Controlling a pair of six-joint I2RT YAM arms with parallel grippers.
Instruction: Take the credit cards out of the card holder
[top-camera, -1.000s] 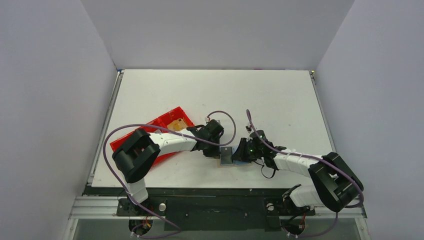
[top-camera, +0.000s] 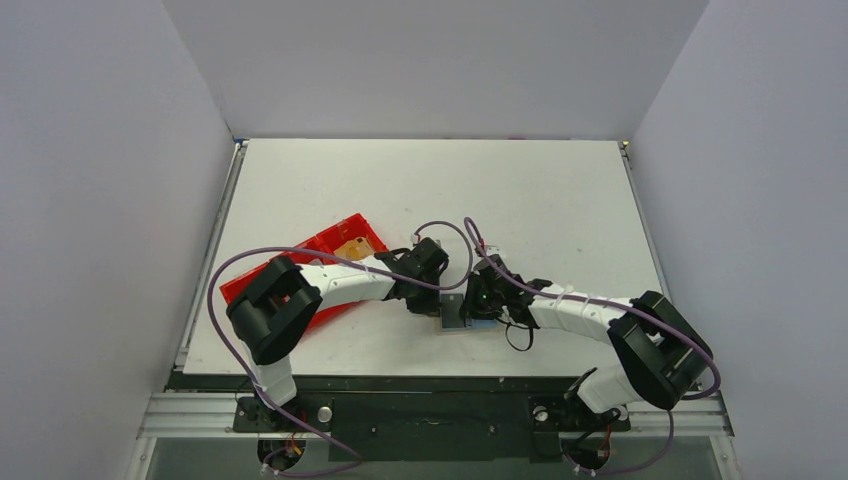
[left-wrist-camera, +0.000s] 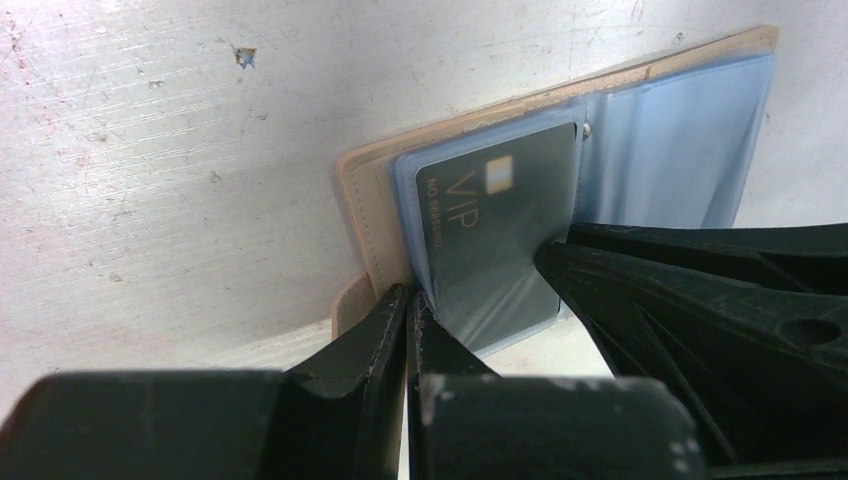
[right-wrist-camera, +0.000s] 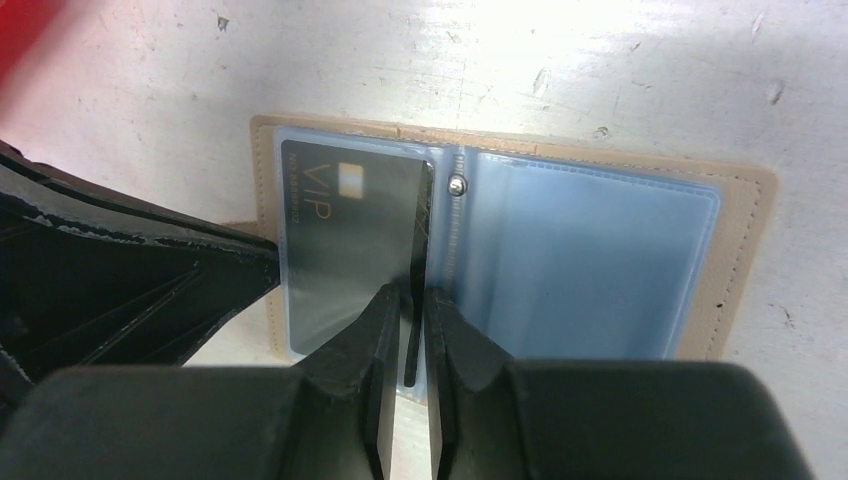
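Observation:
The tan card holder (right-wrist-camera: 745, 190) lies unfolded on the table, with clear blue sleeves inside. A black VIP card (right-wrist-camera: 345, 235) sits in its left sleeve, its dark right edge showing at the sleeve's mouth near the centre fold. The right sleeve (right-wrist-camera: 590, 255) shows no card. My right gripper is over that card edge, its fingers a narrow gap apart and one on either side of the edge. At the holder's left border, my left gripper is shut; whether the thin border is pinched between its tips is hidden.
A red box (top-camera: 350, 225) with a tan item inside stands behind the left arm. Both grippers are close together over the holder. The table's back (top-camera: 430, 175) and right side are clear.
My right gripper has moved a little left over the holder, toward the card, and its arm has turned somewhat. The left arm and the holder stay put.

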